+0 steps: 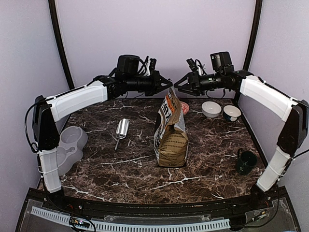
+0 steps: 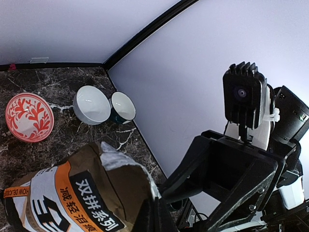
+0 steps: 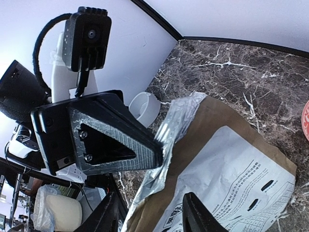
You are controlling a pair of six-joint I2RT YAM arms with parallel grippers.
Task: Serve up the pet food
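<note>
The brown pet food bag (image 1: 172,140) stands upright mid-table, its top pinched into a narrow silvery edge. On that edge my left gripper (image 1: 170,83) is shut; the left wrist view shows the fingers (image 2: 153,217) together at the bag's rim. Just to the right of the bag top, my right gripper (image 1: 177,86) has its fingers parted. In the right wrist view the bag's edge runs behind and between its spread fingers, not clamped. A metal scoop (image 1: 122,128) lies left of the bag. The grey double-bowl feeder (image 1: 72,135) sits at the far left.
Behind the bag is a round red-patterned dish (image 2: 30,117). A white bowl (image 1: 211,109) and a dark-sided bowl (image 1: 231,113) stand at the back right; a dark green mug (image 1: 246,162) is at the front right. The table between scoop and bag is clear.
</note>
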